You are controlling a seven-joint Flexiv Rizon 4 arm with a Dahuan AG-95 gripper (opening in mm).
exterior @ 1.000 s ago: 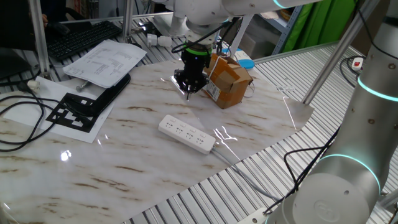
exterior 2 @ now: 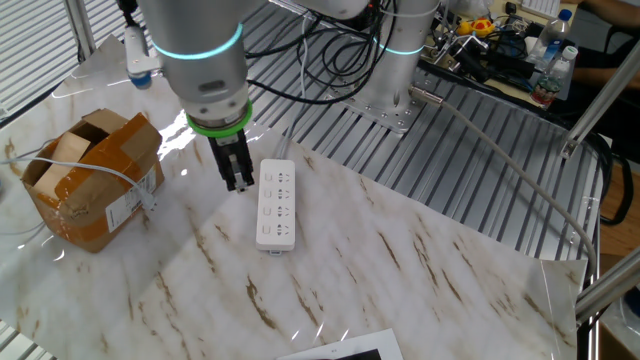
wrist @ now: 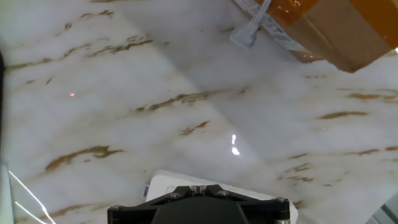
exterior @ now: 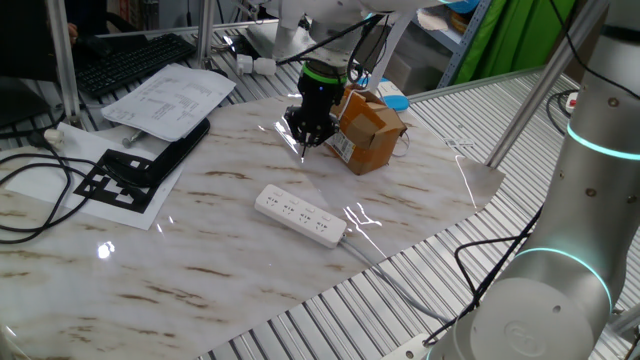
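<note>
My gripper (exterior: 304, 156) hangs above the marble-patterned table, between the power strip and the cardboard box. Its black fingers look shut, with nothing visible between them; in exterior view 2 the gripper (exterior 2: 240, 187) points down just left of the strip. The white power strip (exterior: 301, 215) lies flat with its sockets facing up and a grey cable leaving one end. From the wrist, the gripper covers most of the strip (wrist: 163, 182). Beside it stands the open brown box (exterior 2: 88, 205), with a white cable over it ending in a white tip (wrist: 244, 36).
To the left of the strip in exterior view 1 lie papers (exterior: 168, 100), a black-and-white marker sheet (exterior: 118, 190) and loose black cables. A keyboard (exterior: 135, 62) sits at the back. Bare table (exterior: 180, 290) extends in front, bordered by ribbed metal slats (exterior: 330, 325).
The arm has shifted slightly and my gripper has turned a little, staying near the box and above the table. The strip and box have not moved.
</note>
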